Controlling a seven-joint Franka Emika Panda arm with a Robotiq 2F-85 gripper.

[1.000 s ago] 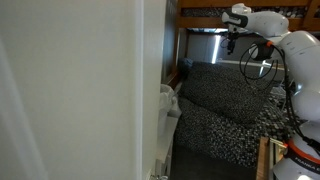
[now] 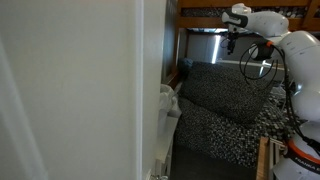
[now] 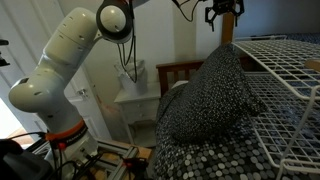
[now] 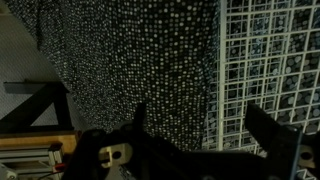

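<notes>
High above the scene, my gripper looks down with its two dark fingers spread wide and nothing between them. In exterior view 2 it hangs near the top edge (image 3: pixel 211 16), well above a dark speckled cloth (image 3: pixel 205 105) draped over something bulky. The cloth fills the left and middle of the wrist view, while a white wire rack (image 4: pixel 265 75) runs down the right side. No contact shows between the gripper and the cloth or rack. In exterior view 1 the gripper (image 2: pixel 231 46) is small, at the upper right.
The wire rack's shelves stand to the right in exterior view 2. A white side table (image 3: pixel 137 104) is at the back, near a wooden headboard (image 3: pixel 178 73). A large pale panel (image 2: pixel 75 90) blocks the left half of exterior view 1. Open air surrounds the gripper.
</notes>
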